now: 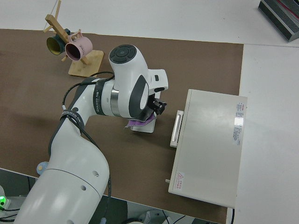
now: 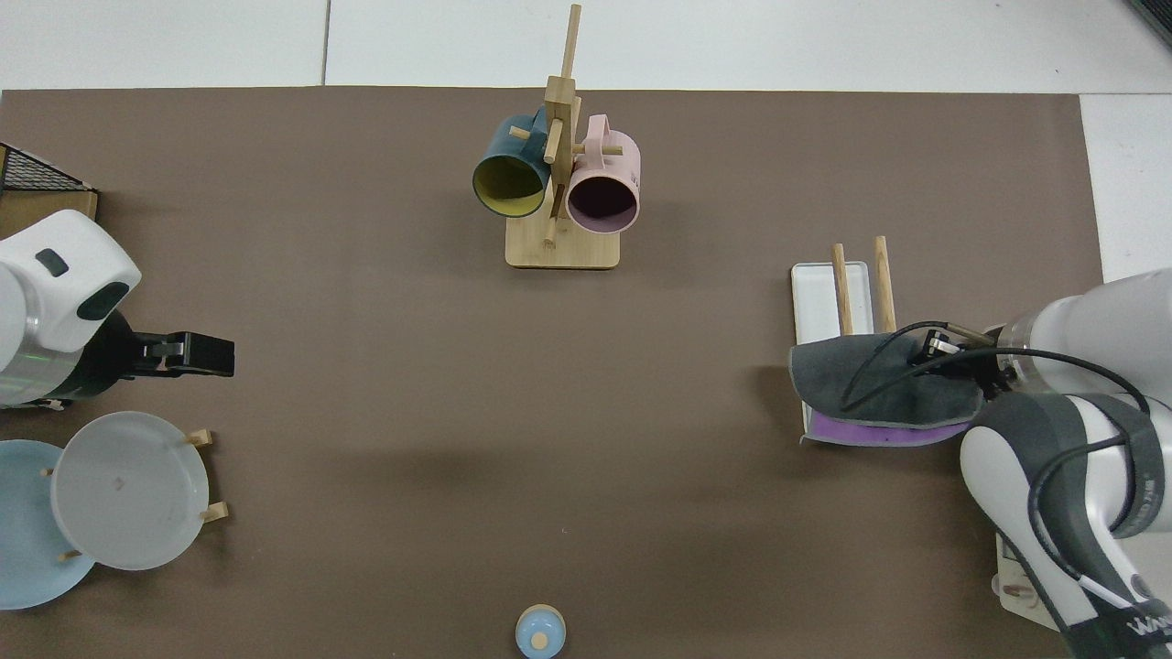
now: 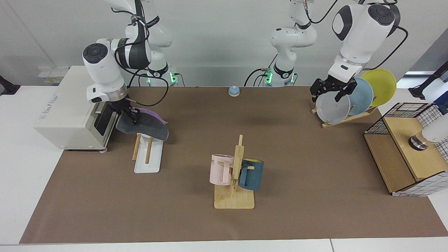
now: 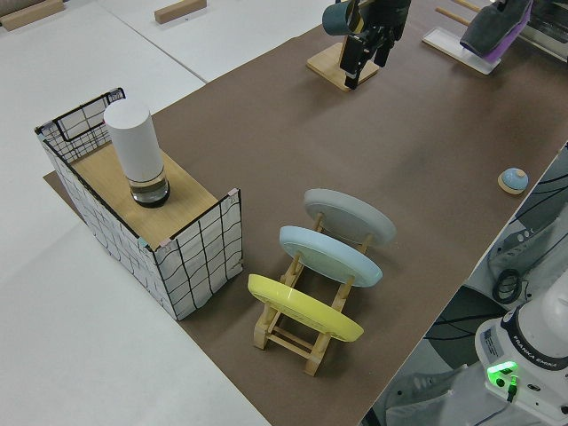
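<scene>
One black gripper (image 3: 131, 112) reaches down to a grey cloth mitt (image 3: 142, 128) with a purple layer, beside a white tray with wooden pegs (image 2: 816, 302) at the right of the top view; whether it grips the mitt is hidden by arm and cables. The other black gripper (image 3: 334, 89) hangs above a rack of plates (image 2: 132, 489), near a wire-sided wooden shelf; its fingers' state is unclear.
A mug tree (image 2: 560, 247) holds a pink mug (image 2: 604, 198) and a blue mug (image 2: 505, 165). A white oven (image 1: 208, 144) stands beside the cloth. A small blue round object (image 2: 539, 631) lies at the table edge. The middle is clear.
</scene>
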